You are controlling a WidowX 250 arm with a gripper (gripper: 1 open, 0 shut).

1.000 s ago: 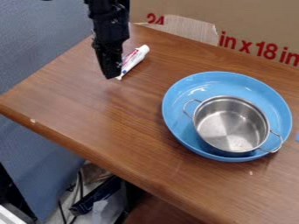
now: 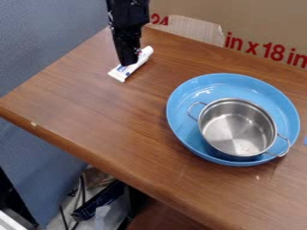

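Note:
My black gripper (image 2: 127,56) hangs at the top left of the view, just over a white tube (image 2: 142,59) with blue print that lies on the wooden table near its back left edge. I cannot tell whether the fingers are open or shut, or whether they touch the tube. To the right, a steel pot (image 2: 236,128) with two handles stands on a light blue plate (image 2: 185,102).
The middle and front left of the table (image 2: 108,126) are clear. A cardboard box (image 2: 258,27) with red print stands along the back. Cables and other clutter lie below the table's left edge.
My gripper has moved slightly up and to the right over the last second. The tube, pot and plate appear in the same places.

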